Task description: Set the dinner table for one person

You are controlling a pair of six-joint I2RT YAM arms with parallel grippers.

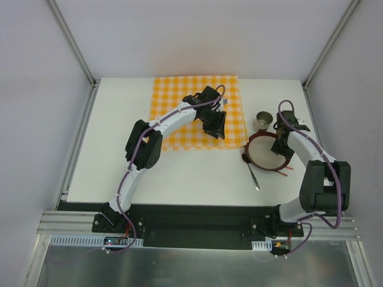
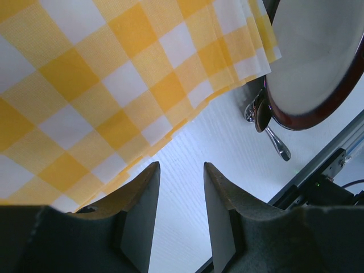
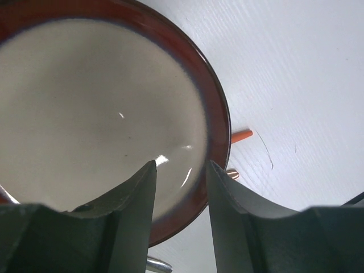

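Note:
A yellow checkered cloth (image 1: 173, 86) lies at the table's back middle, with my left gripper open above its front right part. A brown-rimmed plate (image 1: 261, 166) sits at the right, near the cloth's corner. My right gripper hangs over the plate's right side, its fingers apart with nothing seen between them. A spoon (image 2: 261, 114) and other cutlery lie at the plate's left. An orange handle (image 3: 242, 135) and a metal tip (image 3: 232, 174) stick out from beneath its right side.
A metal cup (image 1: 264, 118) stands behind the plate. The white table (image 1: 108, 137) is clear on the left and along the front middle. White walls surround the back and sides.

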